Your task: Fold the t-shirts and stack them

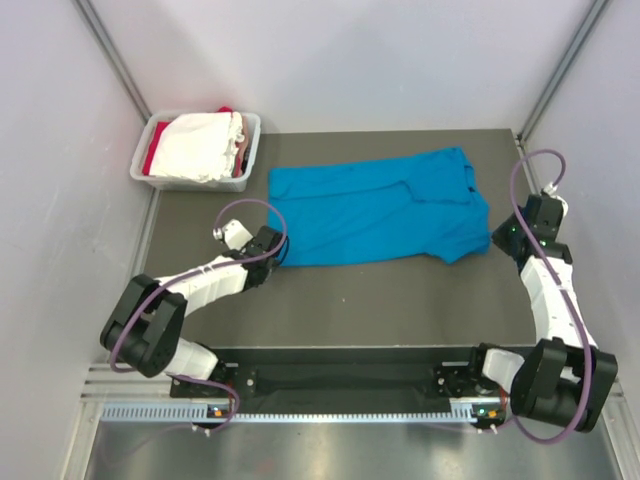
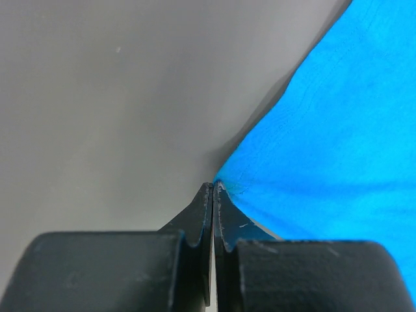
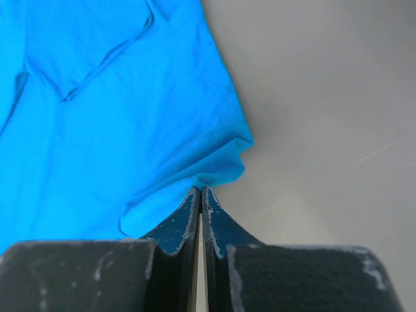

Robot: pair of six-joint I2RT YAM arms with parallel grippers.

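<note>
A blue t-shirt [image 1: 370,215] lies partly folded across the table, its long side running left to right. At its near left corner my left gripper [image 1: 281,262] is shut on the cloth; in the left wrist view the blue fabric [image 2: 312,143] runs right up to the closed tips. My right gripper [image 1: 494,240] is at the shirt's right edge. In the right wrist view its fingers are closed at a bunched fold [image 3: 218,170], with the cloth gathered at the tips. A sleeve flap shows in the upper left there.
A white bin [image 1: 192,184] at the back left holds folded white cloth [image 1: 196,146] and some red cloth. The grey table [image 1: 390,310] is bare in front of the shirt and along its right side.
</note>
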